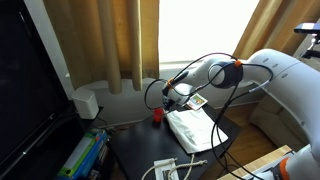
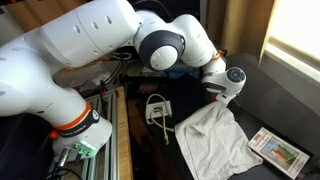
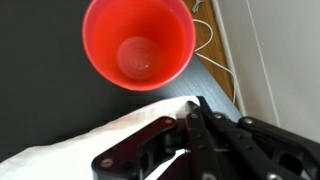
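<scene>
A white cloth (image 2: pixel 215 145) lies spread on the dark table, its back corner drawn up to my gripper (image 2: pixel 221 101). In the wrist view, the gripper is shut at the edge of the cloth (image 3: pixel 95 142), which runs to a point at the fingertips. The cloth appears pinched there, though the dark fingers partly hide the contact. Just beyond that edge stands a red cup (image 3: pixel 138 45), open end up and empty inside. From the first exterior view, the cup (image 1: pixel 158 115) is left of the gripper (image 1: pixel 172 104).
A picture-covered box or book (image 2: pixel 278 152) lies beside the cloth near the wall. A white power strip (image 1: pixel 165 170) with its cable occupies the table's front. Books (image 1: pixel 83 155) and a white box (image 1: pixel 86 103) stand at the left; dark table between is clear.
</scene>
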